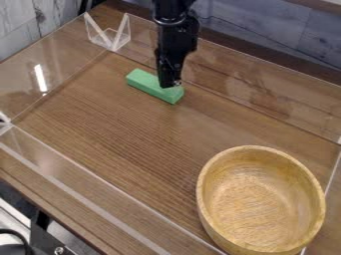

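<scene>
A black robot gripper hangs from the top centre of the view, its tips down at the right half of a green rectangular block lying on the wooden table. The gripper looks shut; whether its tips touch the block cannot be told.
A large yellow round bowl fills the lower right. Clear plastic pieces stand at the back left and at the left edge. The middle and lower left of the table are clear.
</scene>
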